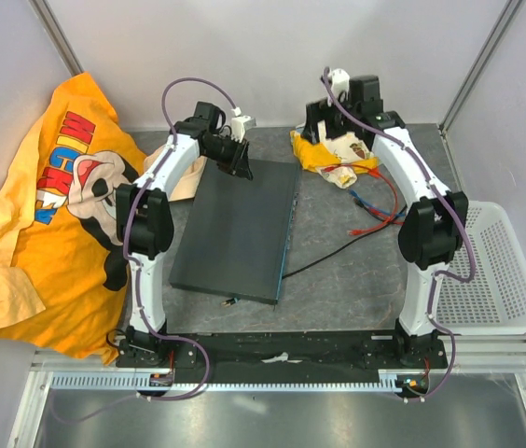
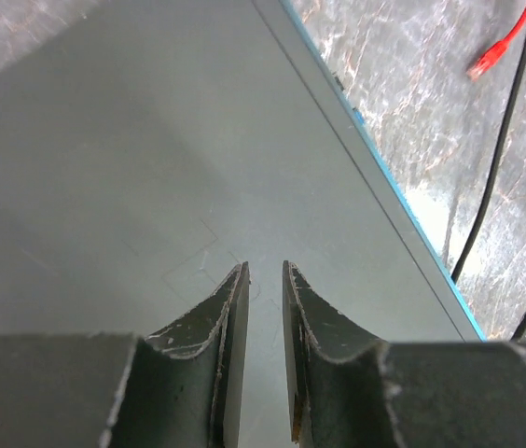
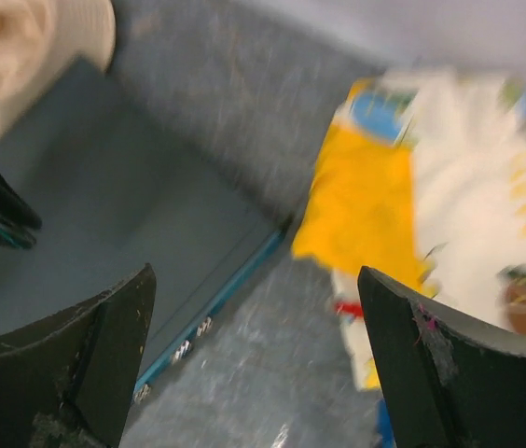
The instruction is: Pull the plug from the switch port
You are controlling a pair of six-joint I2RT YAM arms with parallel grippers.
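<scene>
The flat dark switch [image 1: 226,243] lies on the grey floor, its blue-edged port side [image 2: 384,177] facing right, with a black cable [image 1: 338,249] running from near that edge. My left gripper [image 1: 237,163] hangs over the switch's upper part, fingers slightly apart, nothing seen between them. My right gripper [image 1: 328,121] is raised over the back right, wide open and empty. A red plug [image 2: 489,58] lies loose beside the switch. Whether any plug sits in a port is too small to tell.
An orange shirt [image 1: 39,233] covers the left. A yellow-white cloth [image 1: 305,149] lies at the back, red and blue cables [image 1: 380,210] below it. A white basket [image 1: 487,289] stands at the right. The grey floor right of the switch is mostly clear.
</scene>
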